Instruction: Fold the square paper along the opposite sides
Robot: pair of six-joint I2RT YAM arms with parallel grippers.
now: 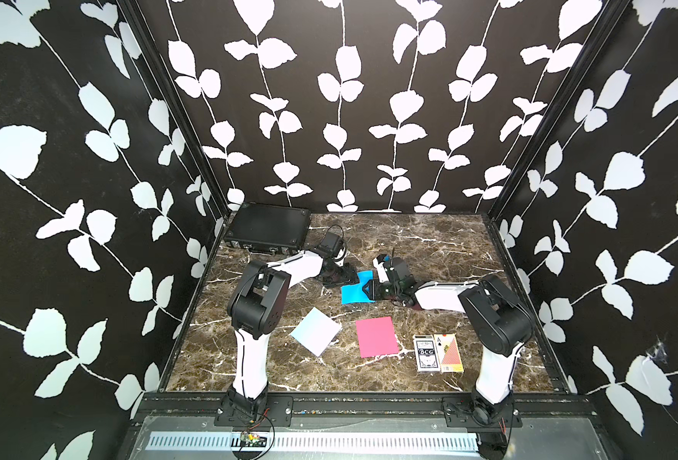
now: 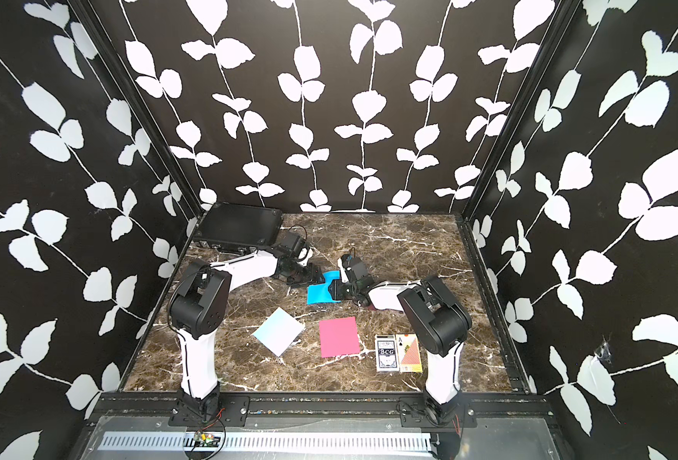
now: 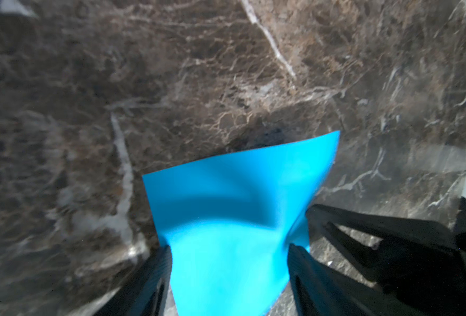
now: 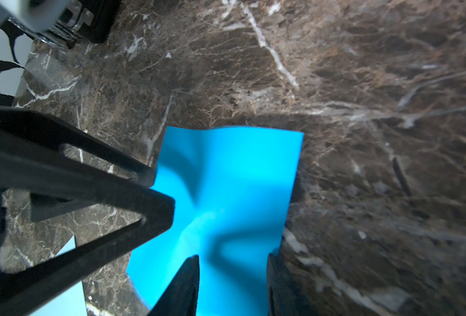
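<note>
The blue paper (image 1: 356, 288) lies at the table's middle between my two grippers, with a raised, curled edge and shaded bends showing in both wrist views. My left gripper is over one side of it, fingers apart at either side of the sheet's near part. My right gripper is at the other side, fingers apart over the paper. Whether either fingertip touches or pinches the paper is hard to tell, as the tips are blurred and at the frame edges.
A pale square paper (image 1: 315, 331), a pink paper (image 1: 376, 337) and card boxes (image 1: 437, 352) lie in front. A black case (image 1: 267, 227) stands at the back left. The back right of the table is clear.
</note>
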